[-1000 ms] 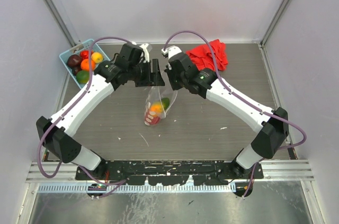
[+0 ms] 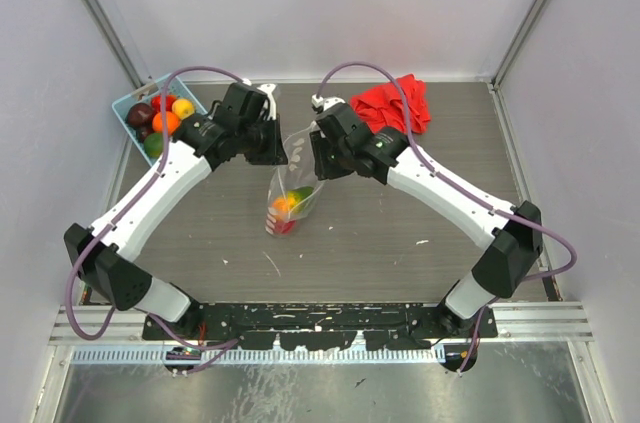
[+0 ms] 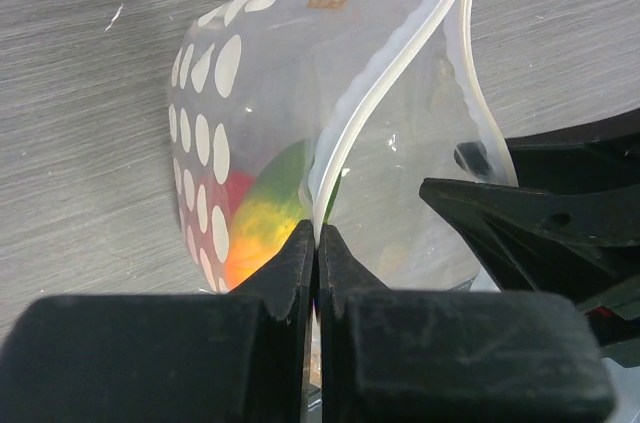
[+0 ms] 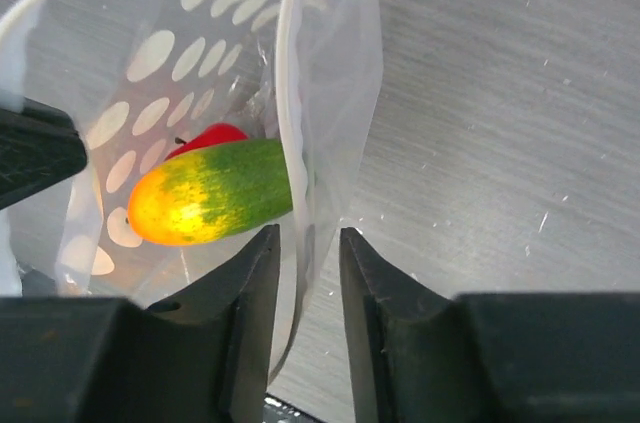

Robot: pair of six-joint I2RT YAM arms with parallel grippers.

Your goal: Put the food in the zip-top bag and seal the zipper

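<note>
The clear zip top bag point(image 2: 300, 169) stands with its mouth up, white ovals on its side. Inside lie a green-and-yellow fruit point(image 4: 212, 193) and something red point(image 4: 216, 135); in the top view an orange-coloured patch point(image 2: 284, 205) shows there too. My left gripper is shut on the bag's rim, the white strip running between its fingertips. Opposite, my right gripper is part open, its fingers on either side of the other rim, with a gap beside the film.
A blue basket point(image 2: 122, 106) of several fruits and vegetables stands at the back left. A red cloth point(image 2: 405, 105) lies crumpled at the back right. The table's front and right areas are clear.
My left gripper, open about a second ago, has closed on the rim. The right gripper's fingers have spread apart. The bag has shifted slightly to the left.
</note>
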